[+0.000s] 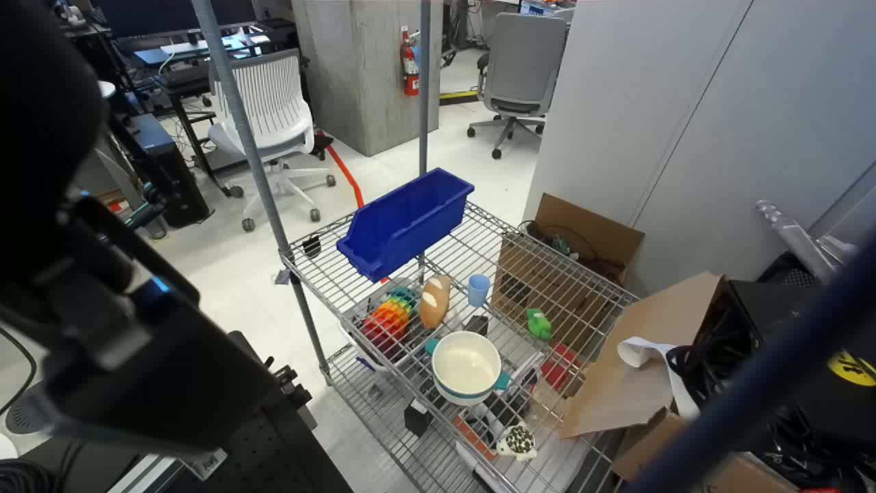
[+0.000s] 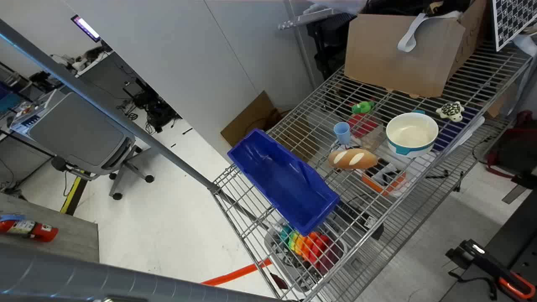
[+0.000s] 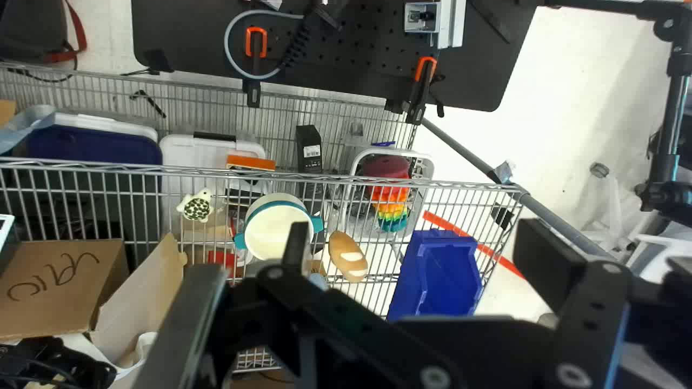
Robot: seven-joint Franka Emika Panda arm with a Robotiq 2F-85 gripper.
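Observation:
In the wrist view my gripper stands open above the wire shelf, its two fingers wide apart with nothing held between them. A long blue bin [image 2: 284,176] rests on one end of the shelf, empty inside. Near it lies a brown bread loaf [image 2: 353,159] with pale slashes, beside a light blue cup [image 2: 342,133]. The cream pot [image 1: 466,366] with teal handles sits upright and looks empty. Close to the pot is a spotted turtle toy [image 2: 451,111]. A green toy [image 1: 538,324] lies farther across the shelf.
An open cardboard box [image 2: 397,55] occupies the shelf's other end. Grey upright posts [image 1: 246,131] rise at the shelf corners. Beneath the wires, a lower shelf holds containers, including one with a rainbow-coloured item [image 3: 390,201]. A black perforated table [image 3: 363,52] stands alongside.

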